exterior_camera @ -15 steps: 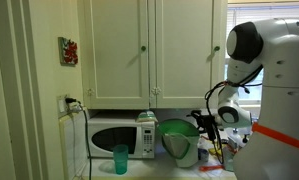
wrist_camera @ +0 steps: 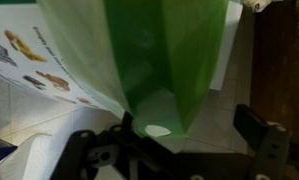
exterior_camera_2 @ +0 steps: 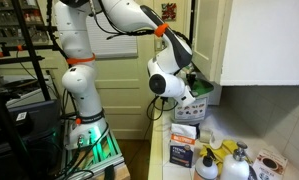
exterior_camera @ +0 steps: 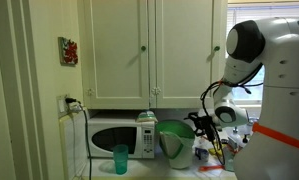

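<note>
A green, partly see-through item (wrist_camera: 169, 60), which looks like a bag or liner, fills the upper middle of the wrist view. Its narrowed lower end reaches down towards the space between the fingers of my gripper. The fingers stand wide open, and I cannot tell whether either finger touches the green. From the front, the green item (exterior_camera: 177, 128) shows at the top of a pale container beside the microwave, with my gripper at its right. The other exterior view has the green inside a white container (exterior_camera_2: 191, 112), partly hidden by the arm.
A microwave (exterior_camera: 121, 137) and a teal cup (exterior_camera: 121, 158) are at the left on the counter. Bottles (exterior_camera_2: 237, 163), a bag with a dark label (exterior_camera_2: 181, 148) and other goods crowd the counter near the container. Cabinets (exterior_camera: 186, 50) hang above.
My gripper has shifted slightly left, near the container. The green item has shifted slightly left, along with the pale container. The microwave and cup have stayed put.
</note>
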